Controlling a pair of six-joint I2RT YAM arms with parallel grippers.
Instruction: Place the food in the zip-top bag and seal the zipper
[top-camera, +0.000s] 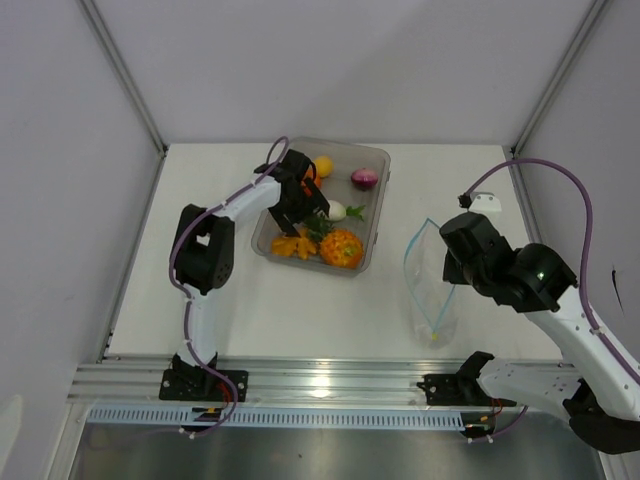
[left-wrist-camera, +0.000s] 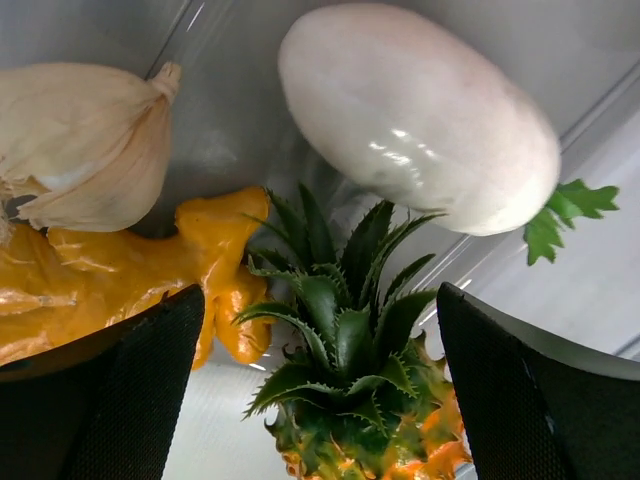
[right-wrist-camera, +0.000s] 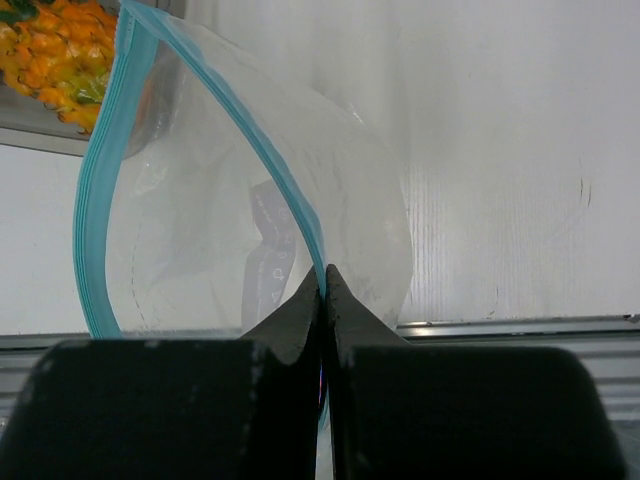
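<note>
A grey bin (top-camera: 367, 240) holds food: a pineapple (left-wrist-camera: 370, 420), a white oval item with a green leaf (left-wrist-camera: 410, 120), a garlic bulb (left-wrist-camera: 80, 145), orange ginger-like pieces (left-wrist-camera: 120, 280), a red onion (top-camera: 364, 178) and a lemon (top-camera: 323, 165). My left gripper is open over the bin, above the pineapple's crown, with nothing held. My right gripper is shut on the edge of the clear zip top bag (right-wrist-camera: 200, 230) with blue zipper, holding it up with its mouth spread, right of the bin.
The white table (top-camera: 200, 320) is clear in front of the bin and behind the bag. Walls and metal rails border the workspace.
</note>
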